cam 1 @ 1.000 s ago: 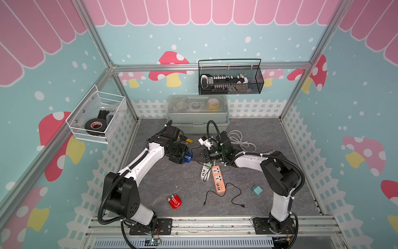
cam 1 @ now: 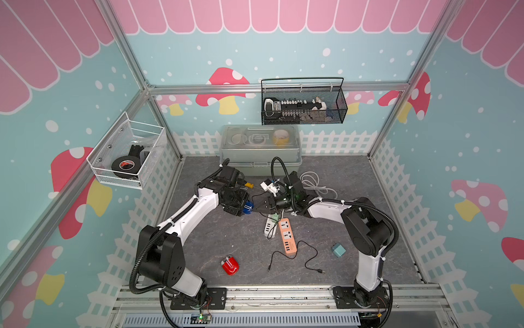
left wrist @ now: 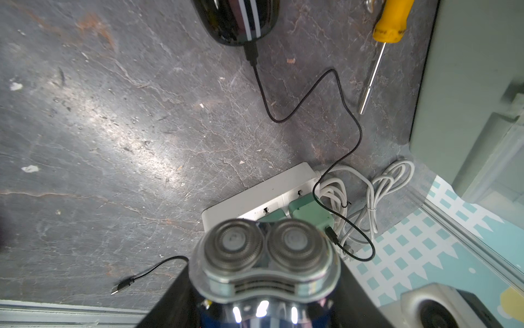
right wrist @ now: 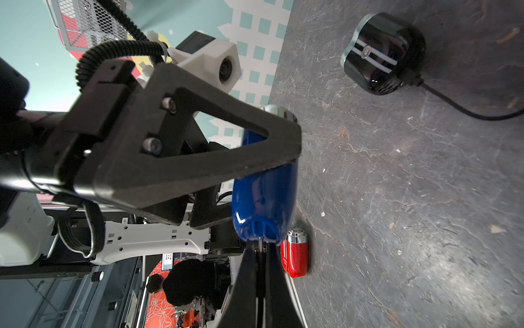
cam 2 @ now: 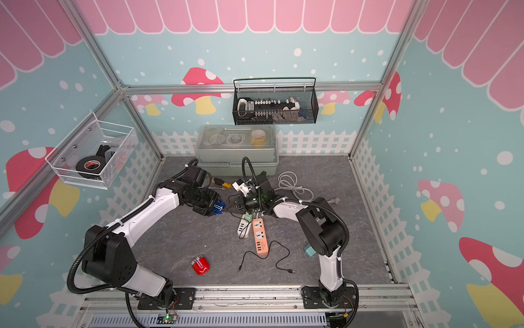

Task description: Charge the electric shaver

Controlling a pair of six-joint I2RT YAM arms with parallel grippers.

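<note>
My left gripper (cam 1: 243,205) grips the blue shaver around its body, its twin-head top (left wrist: 264,246) close in the left wrist view. My shut right gripper (cam 1: 264,205) has its fingertips (right wrist: 251,273) at the shaver's blue base, where a small metal piece shows between them or just behind; which is unclear. A black shaver or dock (right wrist: 382,52) lies on the table with a cable plugged in, which runs to a green adapter (left wrist: 308,210) on the white power strip (left wrist: 256,191).
An orange strip (cam 1: 286,235), loose cable, red shaver (cam 1: 229,265) and teal block (cam 1: 338,249) lie forward. A yellow screwdriver (left wrist: 393,19) and storage box (cam 1: 259,153) are at the back. The front left table is fairly clear.
Both arms have shifted very slightly; the blue shaver stays in my left gripper, near the right gripper's fingertips.
</note>
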